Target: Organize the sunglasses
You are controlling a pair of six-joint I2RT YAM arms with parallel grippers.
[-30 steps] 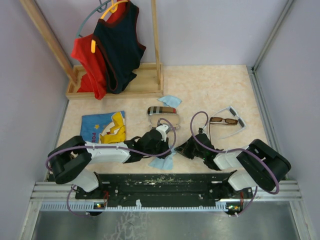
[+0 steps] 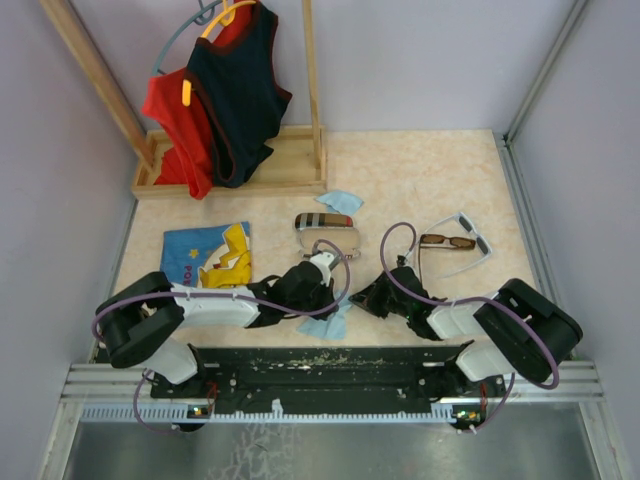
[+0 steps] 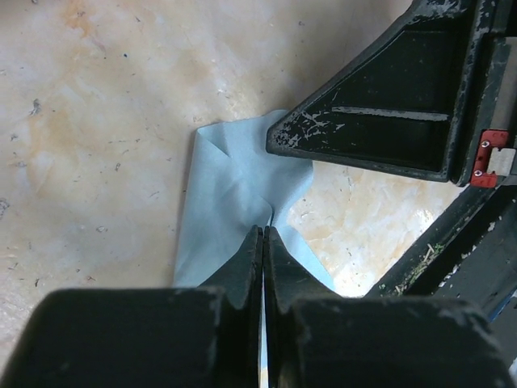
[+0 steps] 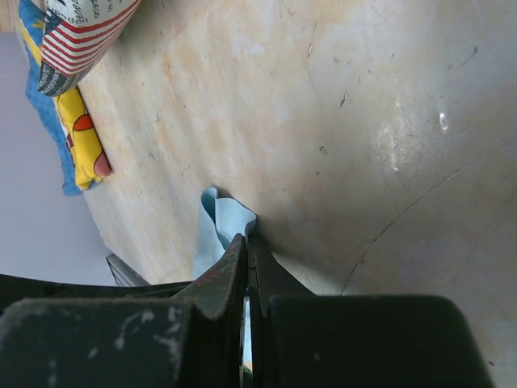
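A light blue cloth [image 3: 218,202] lies folded on the front of the table between both grippers. My left gripper is shut with its tips down at the cloth; whether any fabric is between them cannot be seen. My right gripper is also shut, its tips at the cloth's raised edge [image 4: 230,212]. Brown sunglasses [image 2: 446,241] and white sunglasses [image 2: 478,240] lie at the right. A striped case [image 2: 322,220] and clear glasses [image 2: 328,238] sit in the middle, with a second blue cloth [image 2: 340,200] behind them.
A blue and yellow bag [image 2: 200,255] lies at the left. A wooden rack [image 2: 312,80] with hanging red and dark garments stands at the back left. The back right of the table [image 2: 420,170] is clear.
In the top view, almost nothing differs; my left gripper has shifted very slightly over the cloth.
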